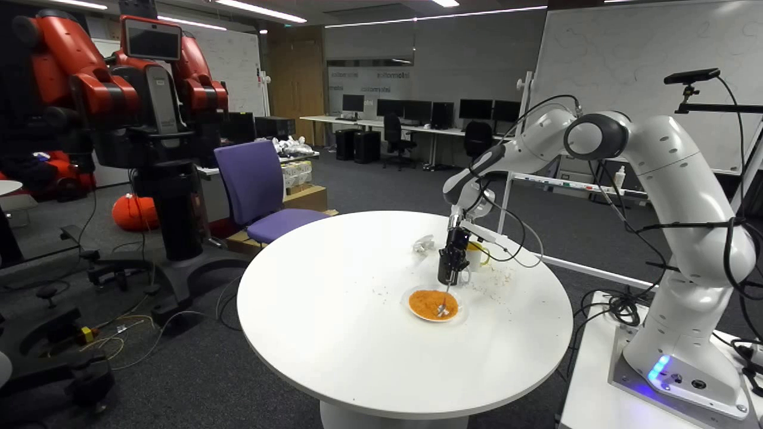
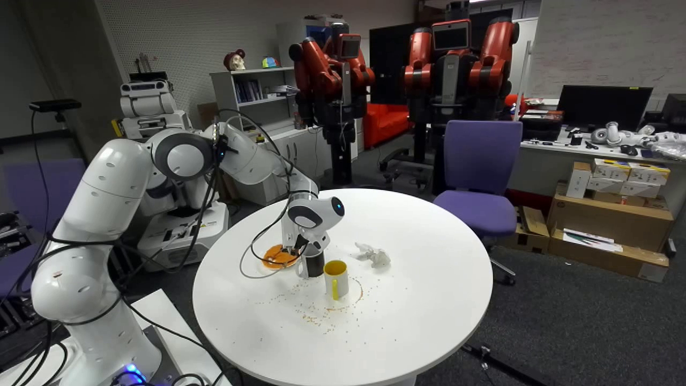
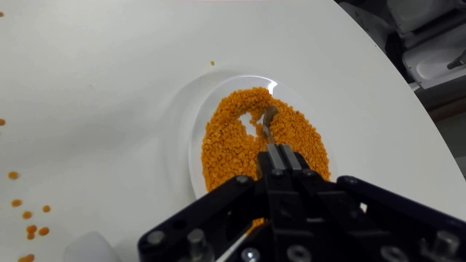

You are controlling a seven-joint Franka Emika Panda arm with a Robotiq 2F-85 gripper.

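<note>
A white plate [image 3: 196, 148] spread with orange lentils [image 3: 231, 148] lies on the round white table. In the wrist view my gripper is above the plate, its fingers pressed together around the thin handle of a metal spoon [image 3: 267, 124]. The spoon slants down into the lentils, its bowl beside a small bare patch of plate. In exterior view 1 the spoon's shiny bowl [image 1: 442, 310] is at the right part of the plate. Much of the handle is hidden by the gripper.
Close to the gripper stand a black mug [image 2: 314, 265] and a white mug with yellow inside [image 2: 336, 285]. Crumpled clear plastic [image 2: 375, 256] lies near them. Loose lentils are scattered around the mugs. The table's left side in exterior view 1 is clear.
</note>
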